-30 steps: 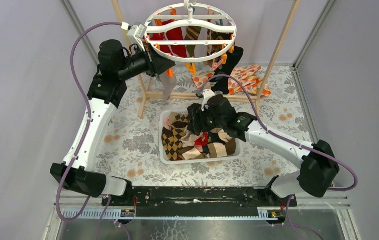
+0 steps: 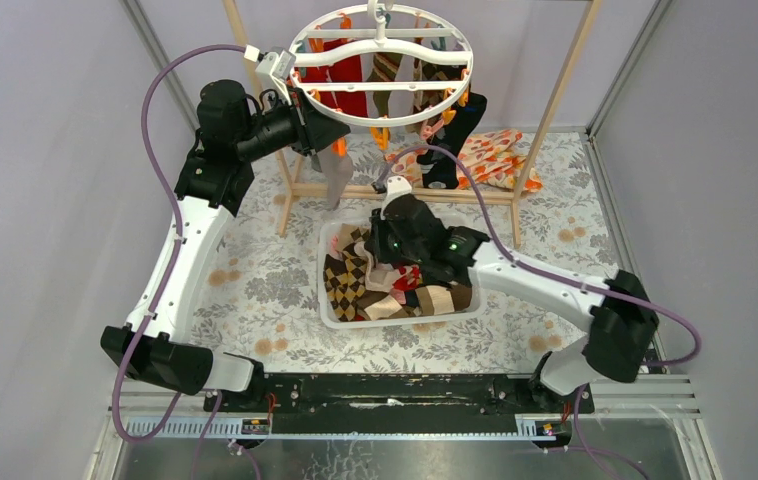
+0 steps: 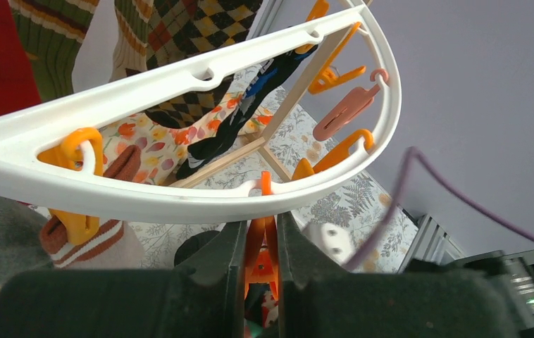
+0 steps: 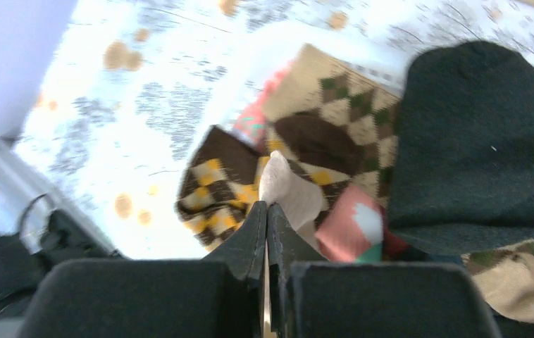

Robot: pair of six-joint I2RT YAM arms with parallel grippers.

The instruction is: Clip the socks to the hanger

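The white round hanger (image 2: pixel 382 86) with socks clipped on hangs from a wooden stand. At its front left my left gripper is shut on an orange clip (image 3: pixel 267 184) at the rim; a pale sock (image 2: pixel 335 178) hangs below it in the top view. My right gripper is down over the white bin (image 2: pixel 320 280) of loose socks, shut, amid a light beige sock (image 4: pixel 291 190); whether it grips any of it I cannot tell. The right wrist view is blurred.
Floral cloth (image 2: pixel 495 160) lies behind, at the stand's base bar (image 2: pixel 475 196). A purple cable loops over the right arm. Floor is clear on both sides of the bin.
My right arm has moved left from the bin's middle-right to lower over the socks at its centre-left. The left arm has stayed at the hanger.
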